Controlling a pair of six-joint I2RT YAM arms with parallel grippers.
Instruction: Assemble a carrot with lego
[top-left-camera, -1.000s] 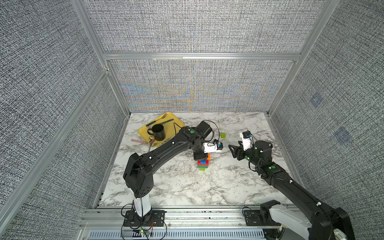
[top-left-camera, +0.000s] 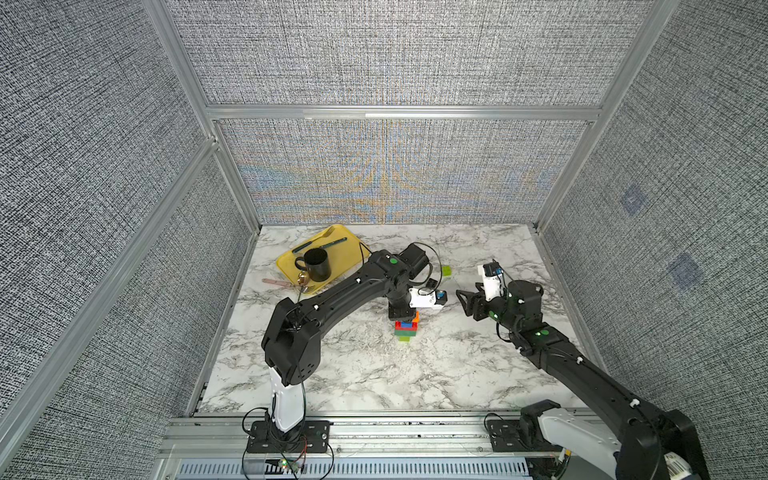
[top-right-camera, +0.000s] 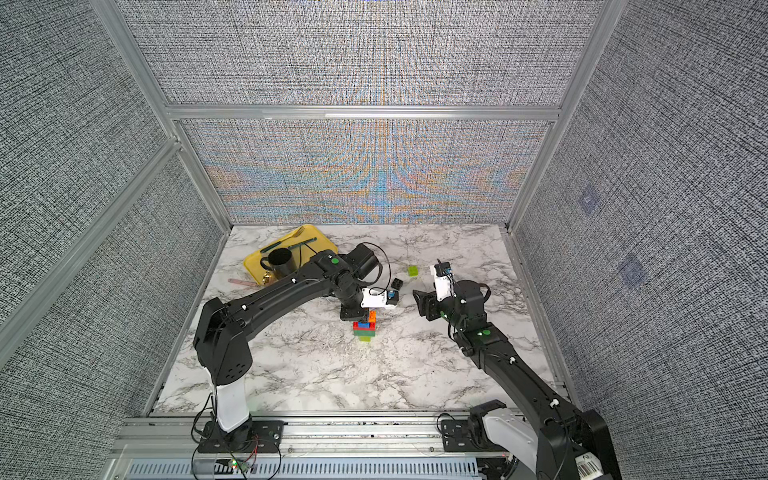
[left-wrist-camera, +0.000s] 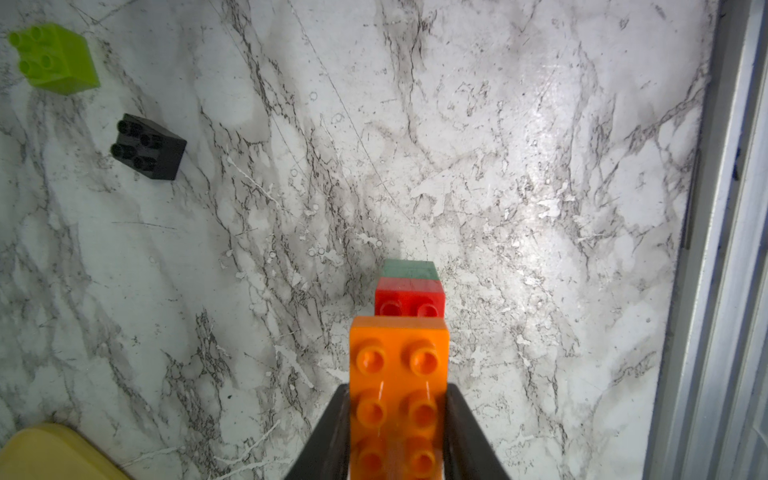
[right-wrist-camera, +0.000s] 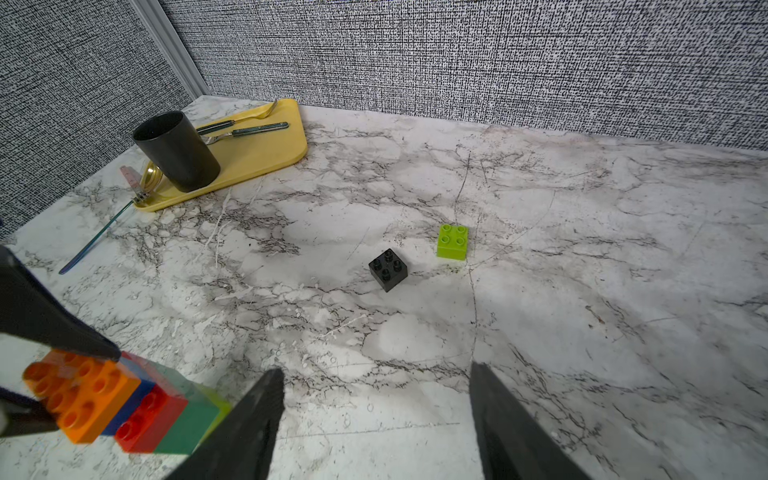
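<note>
An orange brick (left-wrist-camera: 397, 384) is clamped in my left gripper, whose fingers (left-wrist-camera: 329, 440) press its two sides. Right under the orange brick, in the right wrist view, are a blue brick (right-wrist-camera: 128, 409), a red brick (right-wrist-camera: 152, 422), a dark green brick (right-wrist-camera: 185, 424) and a lime layer (right-wrist-camera: 216, 409) at the bottom. Whether the orange brick is seated on the blue one or only touching it, I cannot tell. My right gripper stands open and empty, off to the right of the stack.
A loose black brick (right-wrist-camera: 389, 270) and a lime brick (right-wrist-camera: 453, 241) lie on the marble table beyond the stack. A yellow tray (top-left-camera: 353, 256) with cutlery and a black mug (top-left-camera: 317, 264) occupies the back left. Free table lies in front and at the right.
My left arm's elbow has swung right and its gripper has shifted slightly over the stack. The stack and the right arm look unmoved.
</note>
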